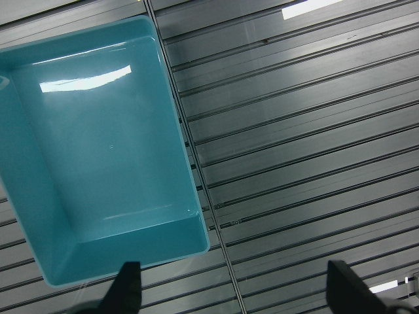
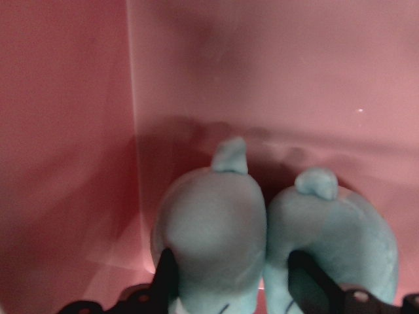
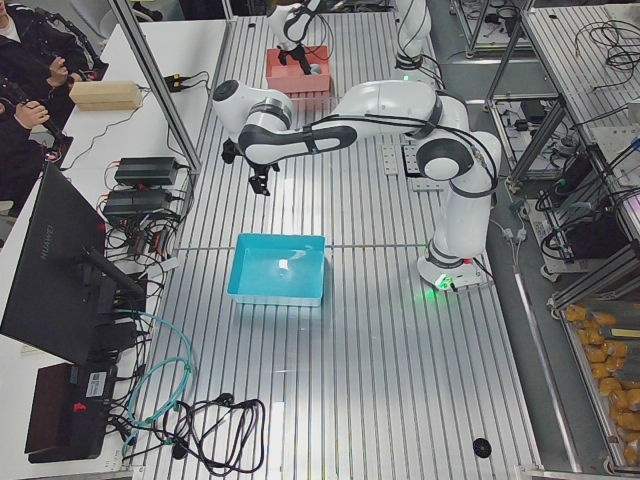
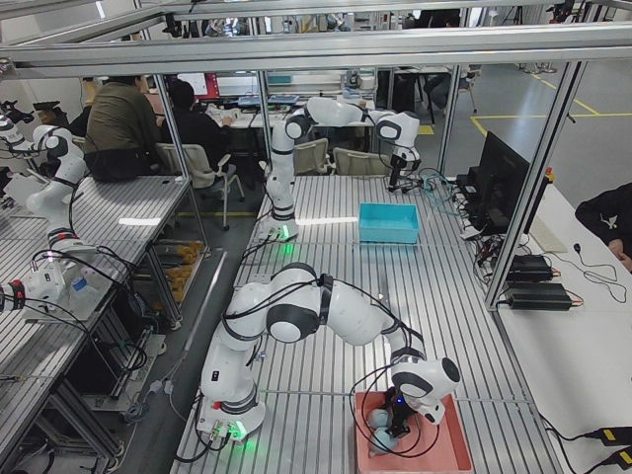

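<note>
A pink bin holds two pale blue plush toys, a left one and a right one, side by side. My right gripper is down inside that bin, one finger over each toy's lower part; whether it is closing on anything is unclear. A teal bin stands empty on the slatted table. My left gripper hangs above the table beside it, fingers apart, with nothing between them.
A monitor, power boxes and loose cables line the side of the table. The slatted surface around the teal bin is mostly clear. Metal frame posts border the workspace.
</note>
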